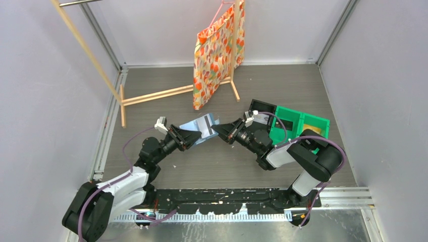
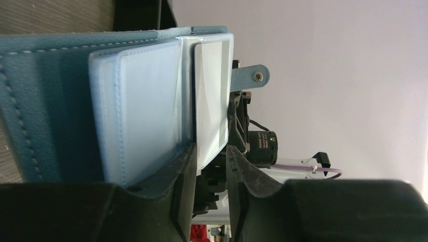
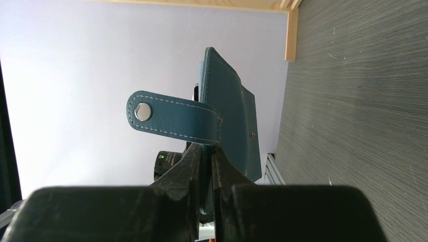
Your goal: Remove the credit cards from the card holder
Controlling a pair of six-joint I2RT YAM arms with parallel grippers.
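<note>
An opened blue card holder [image 1: 189, 127] hangs between my two arms in the top view. My right gripper is shut on its edge, close to the snap strap [image 3: 174, 117]. In the left wrist view, clear sleeves [image 2: 146, 108] stand out from the cover, and a white card [image 2: 211, 96] with a dark stripe seen from above sits in one of them. My left gripper is part open at the card's lower edge. One finger [image 2: 189, 159] is on each side of that corner; whether they touch it I cannot tell.
Beside the right arm stand a green bin [image 1: 315, 121] and a black tray [image 1: 263, 106]. A patterned cloth bag [image 1: 214, 63] hangs from a wooden rack [image 1: 159, 95] behind the holder. Bare table lies in front of the grippers.
</note>
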